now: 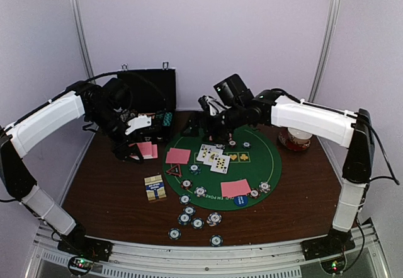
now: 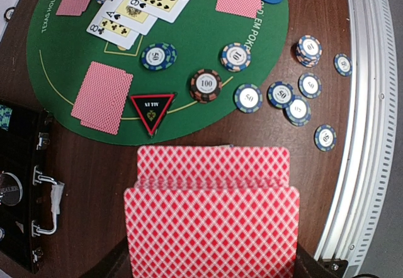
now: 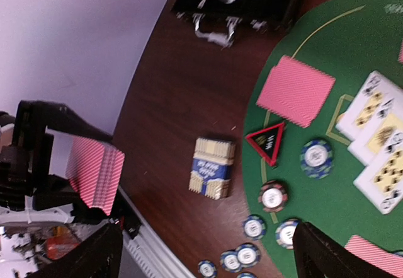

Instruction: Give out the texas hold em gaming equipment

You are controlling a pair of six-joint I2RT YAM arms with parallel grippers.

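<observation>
My left gripper (image 1: 135, 155) is shut on a deck of red-backed cards (image 2: 211, 227), which fills the lower part of the left wrist view with one card edge offset. Three face-up cards (image 2: 138, 16) overlap at the middle of the green poker mat (image 1: 271, 158). Face-down red pairs lie on the mat, one at its left (image 2: 102, 97) and one near its front (image 1: 235, 188). My right gripper stands open above the table, its fingers apart at the bottom corners of the right wrist view, with nothing between them.
An open black case (image 1: 148, 92) stands at the back left. A card box (image 1: 155, 188) lies left of the mat. Several chips (image 1: 198, 223) spread in front, and a triangular marker (image 2: 153, 109) sits at the mat's edge. A cup (image 1: 299, 135) on a saucer stands at right.
</observation>
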